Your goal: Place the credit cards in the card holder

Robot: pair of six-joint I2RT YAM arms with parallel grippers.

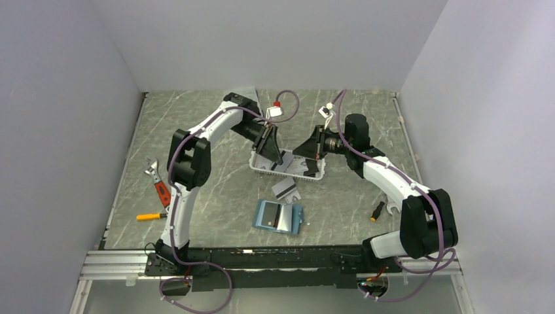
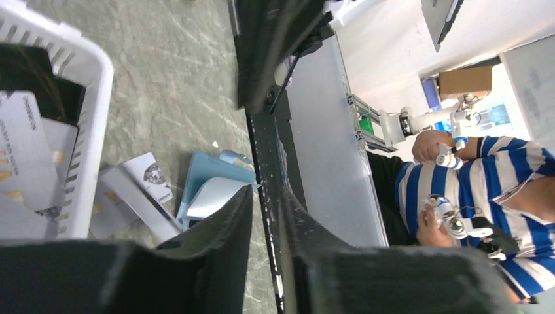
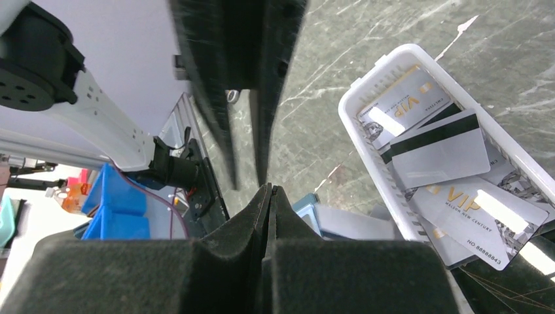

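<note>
The card holder, blue with a dark middle and a pale flap, lies near the table's front edge. Behind it stands the white basket of credit cards. A black-striped card, blurred in the wrist views, is just in front of the basket, overlapping another card on the table. Over the basket, my left gripper is slightly open, with no card visible between its fingers. To its right, my right gripper is shut, nothing showing between its tips. Several cards remain visible inside the basket.
A red-handled wrench and a tool with a yellow handle lie at the far left. At the right sits a small screwdriver. Bare table lies to the left and right of the card holder.
</note>
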